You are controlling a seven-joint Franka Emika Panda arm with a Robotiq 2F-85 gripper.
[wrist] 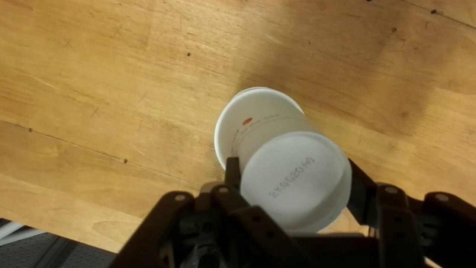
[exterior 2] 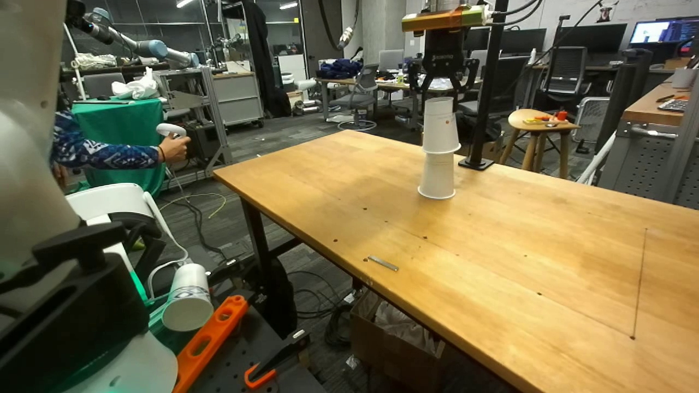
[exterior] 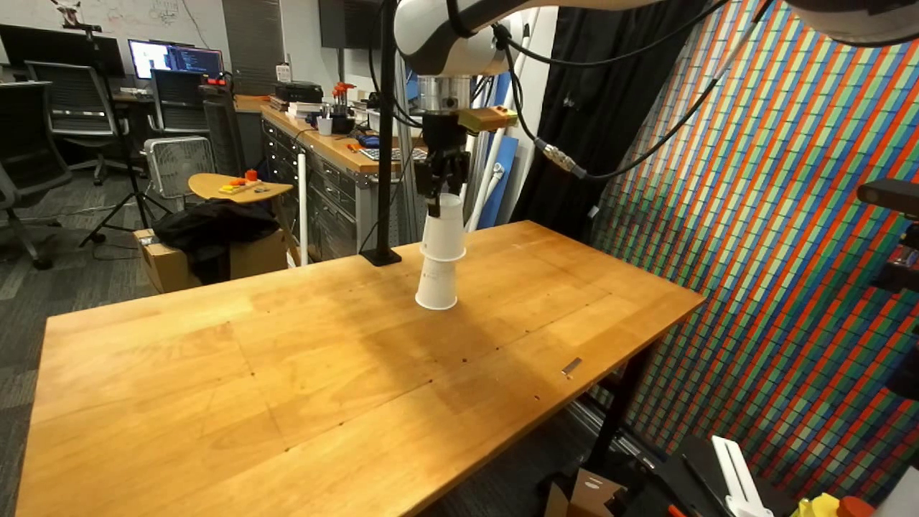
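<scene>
Two white paper cups, both upside down, are lined up one above the other near the far side of the table. My gripper [exterior 2: 440, 91] is shut on the upper cup [exterior 2: 440, 125] near its narrow base, with a dark finger [wrist: 232, 172] on each side of it in the wrist view. The wide rim of that cup overlaps the top of the lower cup [exterior 2: 437, 177], which stands on the tabletop. From above, the held cup's printed base [wrist: 294, 178] faces the camera and the lower cup is mostly hidden.
A black post [exterior: 380, 172] rises from the table [exterior: 215, 388] just beside the cups. One small metal strip [exterior 2: 383, 263] lies by the near edge. Otherwise the tabletop is clear.
</scene>
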